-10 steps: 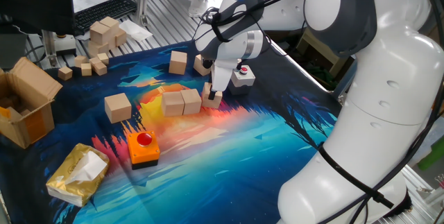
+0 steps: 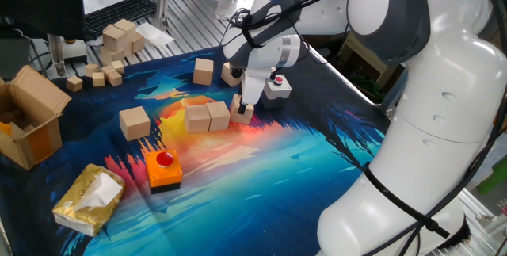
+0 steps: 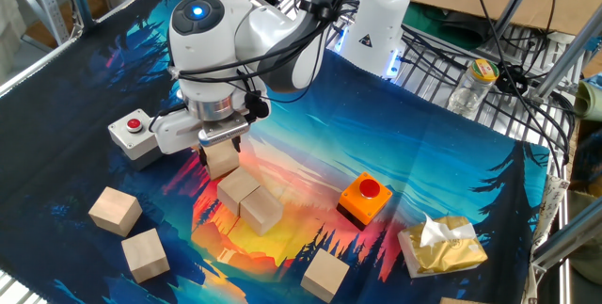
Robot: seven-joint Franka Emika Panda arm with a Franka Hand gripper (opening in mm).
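My gripper (image 3: 220,152) is lowered over a plain wooden block (image 3: 223,161) at the end of a short row. One dark fingertip shows at each side of this block in exterior view 2; whether the fingers press on it cannot be told. In exterior view 1 the same block (image 2: 243,114) is partly hidden behind the near finger. Beside it, two more wooden blocks (image 2: 196,119) lie against each other, and the gripped-around block is close to their end. All three rest at table level.
Other blocks lie loose: one (image 2: 135,124) on the left, two (image 3: 116,212) toward the edge. A grey box with red button (image 3: 135,137) stands right by the gripper. An orange button box (image 2: 163,170), tissue pack (image 2: 89,200) and open carton (image 2: 36,121) lie farther off.
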